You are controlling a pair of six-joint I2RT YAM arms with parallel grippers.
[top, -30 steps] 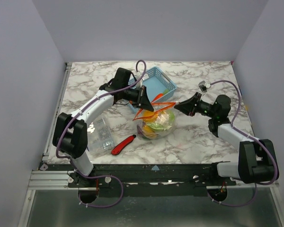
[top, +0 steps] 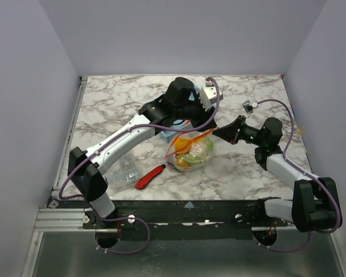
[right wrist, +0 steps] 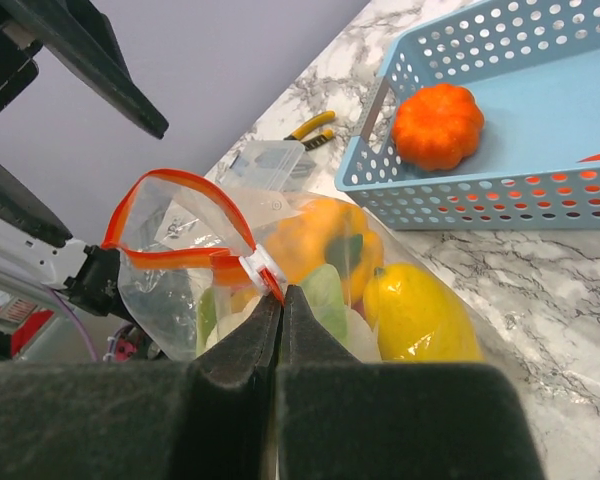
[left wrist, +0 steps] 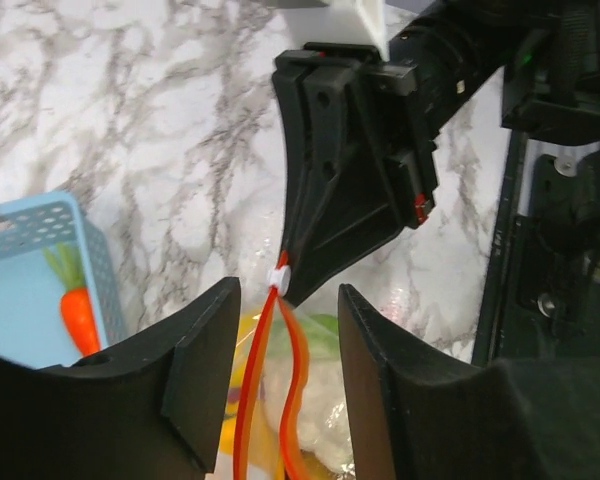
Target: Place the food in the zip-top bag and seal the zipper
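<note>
The zip bag (top: 190, 153) holds yellow, orange and green food; its orange-edged mouth stands up, with the white slider (right wrist: 260, 265) near one end. My right gripper (top: 218, 131) is shut on the bag at that slider end, as the left wrist and right wrist views show. My left gripper is open above the zipper strips (left wrist: 267, 370), fingertips apart, near the right gripper's tips. In the right wrist view its black fingers hang over the bag's upper left, clear of it.
A blue basket (right wrist: 480, 210) with a small orange pumpkin and a carrot (left wrist: 78, 320) is behind the bag. A red knife (top: 150, 176) lies in front, and a clear container (top: 124, 170) sits at left.
My left arm has moved right and toward the back, over the bag and basket, closer to my right gripper. The bag's mouth looks narrower from above. The right arm has barely moved.
</note>
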